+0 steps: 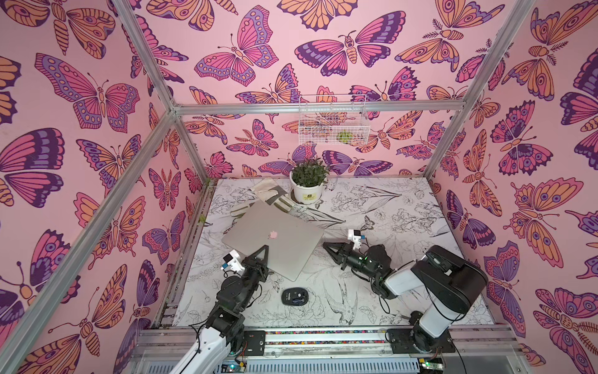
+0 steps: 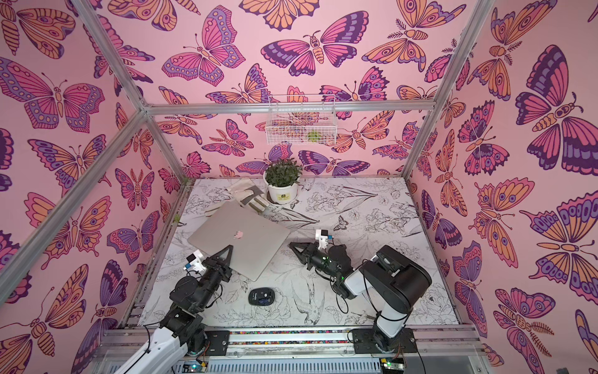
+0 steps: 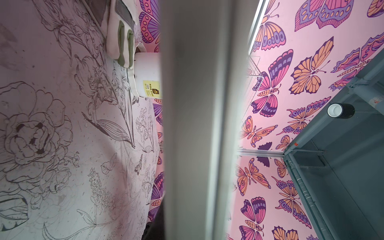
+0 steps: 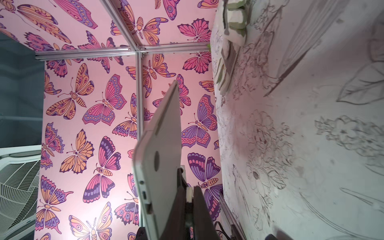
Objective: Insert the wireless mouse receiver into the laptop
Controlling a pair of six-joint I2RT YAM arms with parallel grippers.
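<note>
The closed grey laptop [image 1: 283,240] is raised and tilted over the table, its near-left edge gripped by my left gripper [image 1: 264,251]. In the left wrist view the laptop [image 3: 196,120] is a wide blurred grey band. My right gripper [image 1: 326,247] is just right of the laptop's right corner, apart from it. In the right wrist view, a small pale piece, apparently the receiver [image 4: 189,194], shows between its shut dark fingertips. Port slots show on the laptop's thin side [image 4: 144,192], left of that piece. A dark mouse [image 1: 294,296] lies on the table in front.
Work gloves [image 1: 272,192] lie behind the laptop, partly covered by it in the top left view. A white potted plant [image 1: 306,190] stands at the back. Bare patterned table [image 1: 398,215] extends to the back right. A wire basket [image 1: 333,134] hangs on the back wall.
</note>
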